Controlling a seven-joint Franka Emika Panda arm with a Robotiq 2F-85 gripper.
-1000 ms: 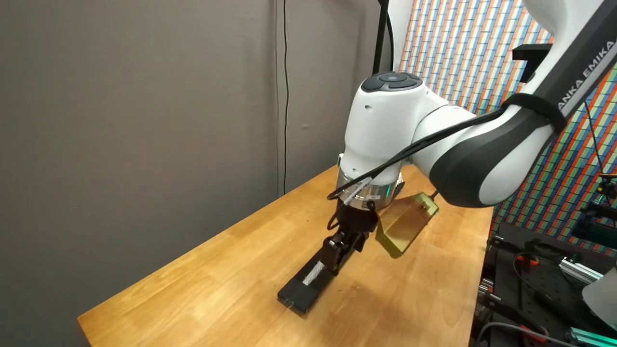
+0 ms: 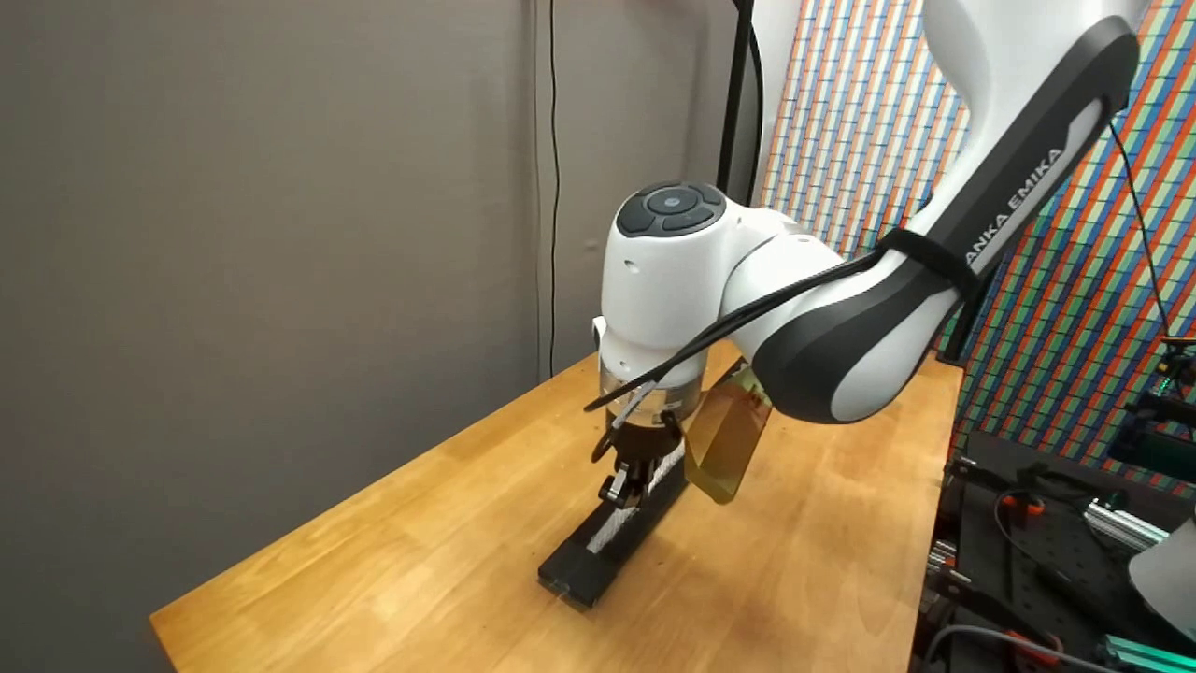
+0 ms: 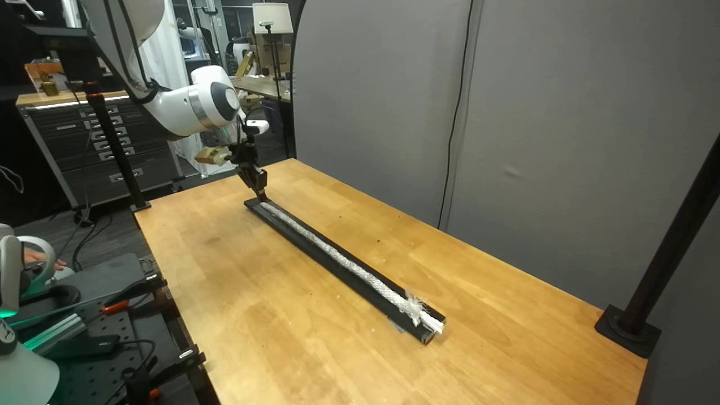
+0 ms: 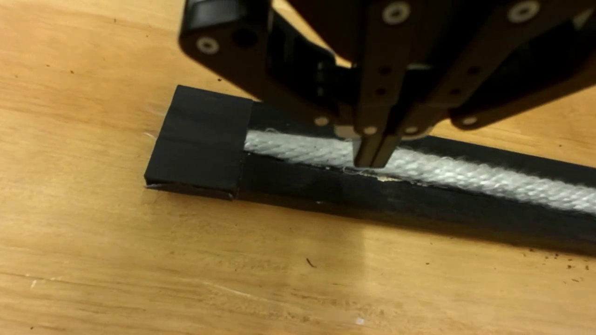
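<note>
A black bar or channel (image 3: 317, 251) lies flat on the table, with a white braided rope (image 3: 334, 252) running along its length. The rope is frayed at the end farthest from the arm in exterior view 2. My gripper is shut over the rope near the black-covered end (image 4: 199, 142) of the bar. In the wrist view its fingers (image 4: 367, 150) are pressed together, and nothing shows between them. They hide a short piece of rope; whether the tips touch it I cannot tell.
The wooden table (image 3: 540, 304) is clear on both sides of the bar. A grey wall (image 2: 280, 224) borders one long side. A black post (image 3: 648, 270) stands at the table's corner.
My arm has moved left in exterior view 1, and the gripper has turned and tilted more upright, showing more of the bar behind it. The bar's near end has stayed put.
</note>
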